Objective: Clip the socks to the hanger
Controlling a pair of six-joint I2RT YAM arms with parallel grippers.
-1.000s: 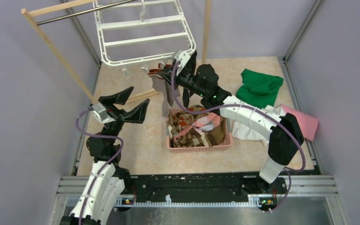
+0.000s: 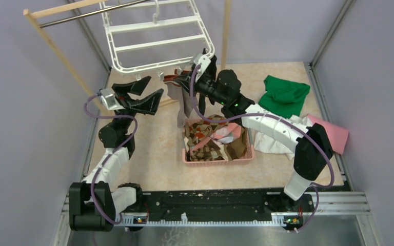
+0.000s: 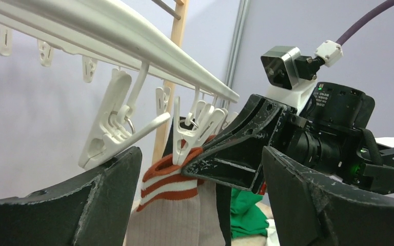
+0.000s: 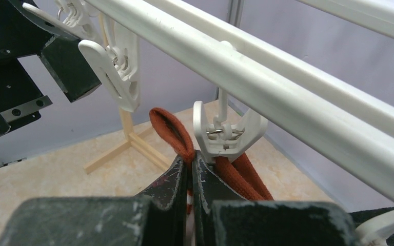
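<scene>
A grey sock with a rust-and-white striped cuff hangs at the front bar of the white hanger. My right gripper is shut on a pinched fold of that cuff. Beside the fold, a white clip meets another part of the cuff; whether it bites the cloth cannot be told. Left of the sock, my left gripper stands open, fingers apart, just below the bar. In the left wrist view an empty clip is close to its left finger. Nothing is between its fingers.
A dark cloth hangs behind the grey sock. Below stands a pink basket of mixed socks. Green and white cloths lie to the right. A wooden frame flanks the left arm.
My left gripper has moved up toward the hanger's front bar, staying open. The right gripper shifted only slightly, still holding the cuff; the hanger moved very little.
</scene>
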